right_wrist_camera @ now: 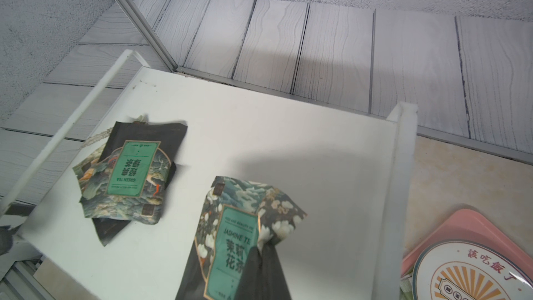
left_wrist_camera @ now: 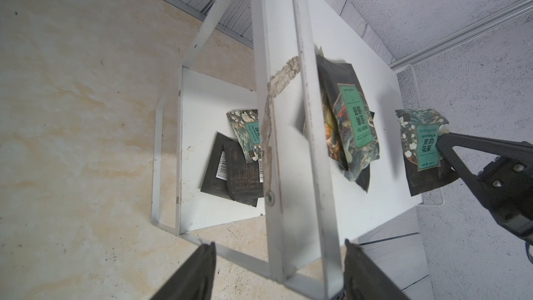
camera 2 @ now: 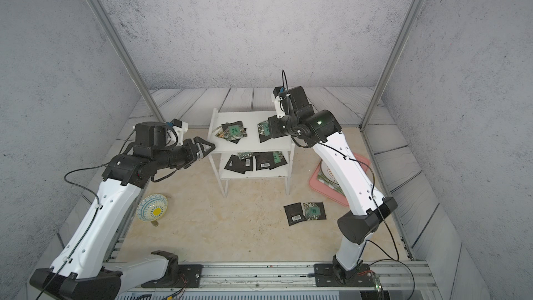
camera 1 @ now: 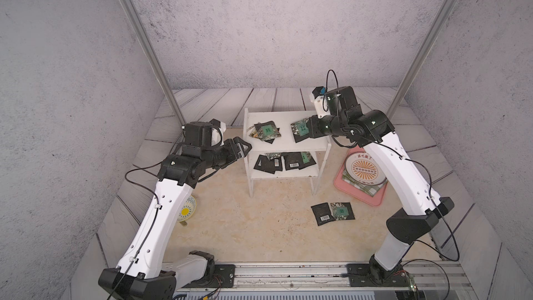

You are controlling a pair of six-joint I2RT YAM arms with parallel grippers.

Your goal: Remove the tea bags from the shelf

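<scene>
My right gripper is shut on a jasmine tea bag (right_wrist_camera: pixel 224 244), pinching its side so that a corner folds over. In the left wrist view this held tea bag (left_wrist_camera: pixel 424 139) hangs clear above the white shelf's top board (left_wrist_camera: pixel 361 205). A small pile of green tea bags (camera 1: pixel 267 131) lies on the left of that board. Several more tea bags (camera 1: pixel 268 162) lie on the lower board, some black back up with barcodes. My left gripper is open at the shelf's left side, its blurred fingers apart with the shelf's edge in view between them.
Two tea bags (camera 1: pixel 333 212) lie on the table in front of the shelf, to the right. A pink tray (camera 1: pixel 363 194) with a round plate (camera 1: pixel 366 167) stands further right. A patterned bowl (camera 2: pixel 152 207) sits at the left. The front middle of the table is clear.
</scene>
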